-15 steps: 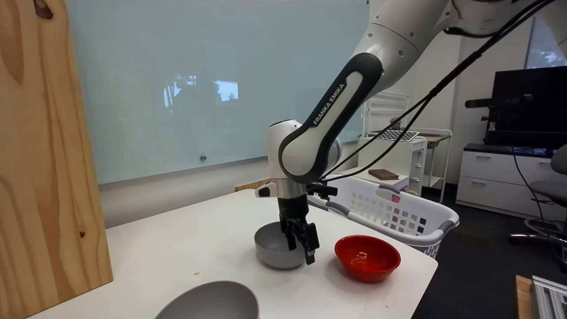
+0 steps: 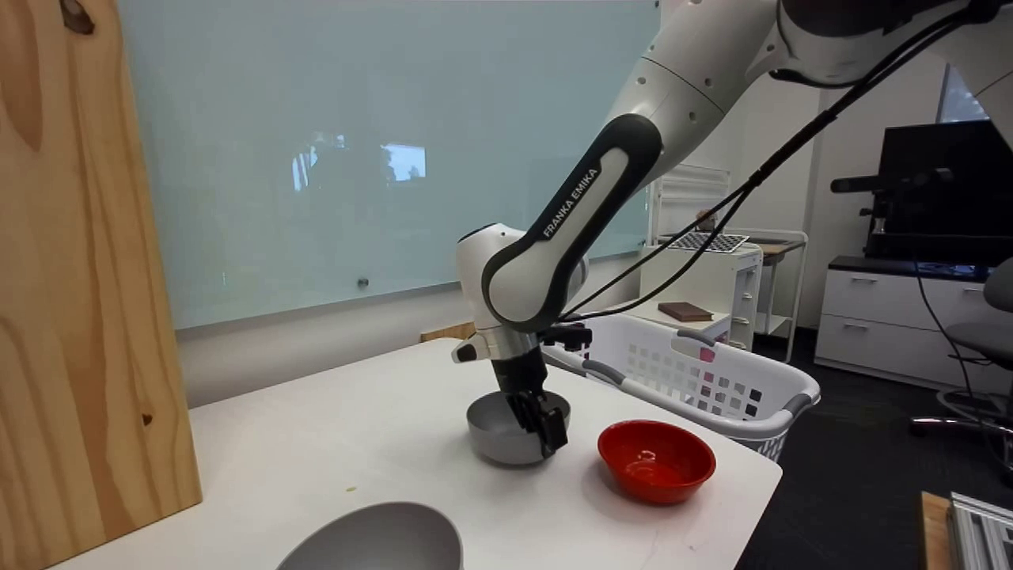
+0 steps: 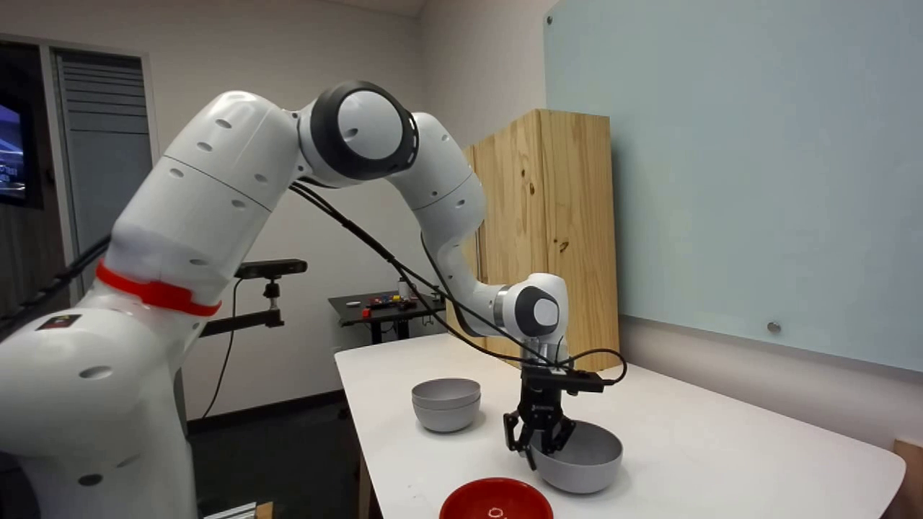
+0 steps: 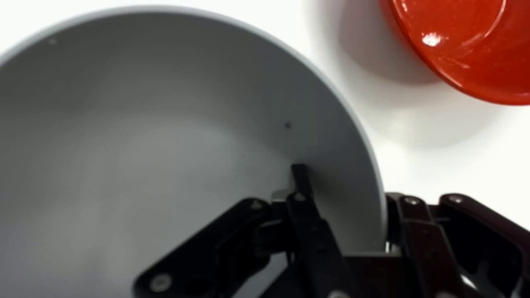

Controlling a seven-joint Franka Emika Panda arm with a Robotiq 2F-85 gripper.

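Note:
A grey bowl (image 2: 489, 438) stands upright on the white table, with my gripper (image 2: 541, 441) lowered at its near rim. In the wrist view the gripper straddles the rim of the grey bowl (image 4: 164, 149): one of its fingers (image 4: 318, 243) reaches inside, the other is outside, close against the wall. A gap shows between the inner finger and the wall, so the fingers are part open. To the right of this bowl sits an empty red bowl (image 2: 655, 456), apart from it. Two nested grey bowls (image 3: 445, 406) rest elsewhere on the table.
A white laundry basket (image 2: 684, 370) stands beyond the table's edge. A tall wooden cabinet (image 3: 575, 242) rises at one end, and a glass board (image 2: 380, 142) lines the wall. The table behind the grey bowl (image 3: 597, 467) is free.
The grey bowl has shifted slightly right and back in exterior view 1. My arm has tilted and moved a little left, and the gripper's fingers are closer together at the rim.

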